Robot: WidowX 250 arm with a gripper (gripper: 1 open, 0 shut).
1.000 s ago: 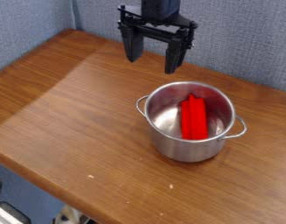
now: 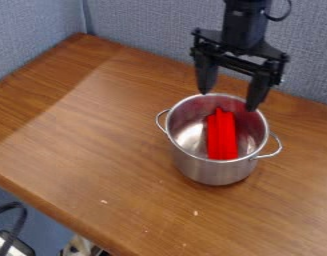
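My black gripper (image 2: 233,75) hangs open above the back rim of a steel pot (image 2: 206,170), its two fingers wide apart with nothing between them. The pot stands on the wooden table with wire handles at both sides. Inside it lies a long red object (image 2: 222,136), pointing front to back.
The wooden table (image 2: 86,130) is clear left of the pot and in front of it. A grey padded wall (image 2: 139,30) runs along the back. Dark cables lie at the front left corner.
My gripper has moved right from the back middle to over the pot, staying open. The pot and red object have not visibly moved.
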